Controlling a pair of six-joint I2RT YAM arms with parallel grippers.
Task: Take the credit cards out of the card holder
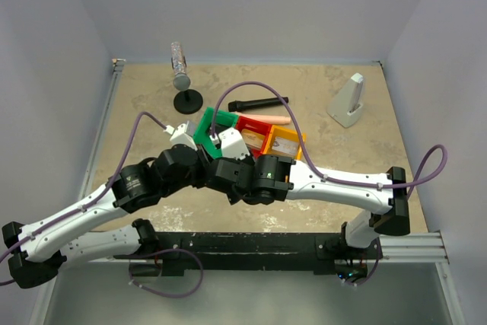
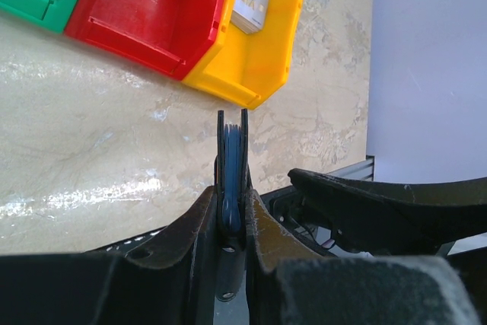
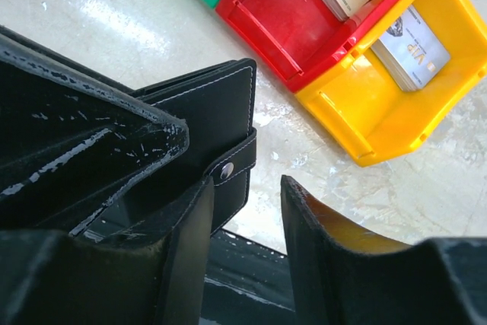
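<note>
A black leather card holder with a stitched edge and snap strap is held upright by my left gripper, shut on it in the left wrist view, where it shows edge-on with a blue strip between dark sides. In the right wrist view my right gripper is part open, one finger at the holder's strap and snap, the other apart to the right over bare table. In the top view both wrists meet over the near middle of the table and hide the holder.
Green (image 1: pixel 205 119), red (image 3: pixel 266 28) and yellow (image 3: pixel 350 104) bins stand behind the grippers, with card stacks in red and yellow. A black cylinder (image 1: pixel 259 103), pink roll, stand with clear tube (image 1: pixel 187 100) and white block (image 1: pixel 346 104) stand farther back. The right table is clear except for the white block.
</note>
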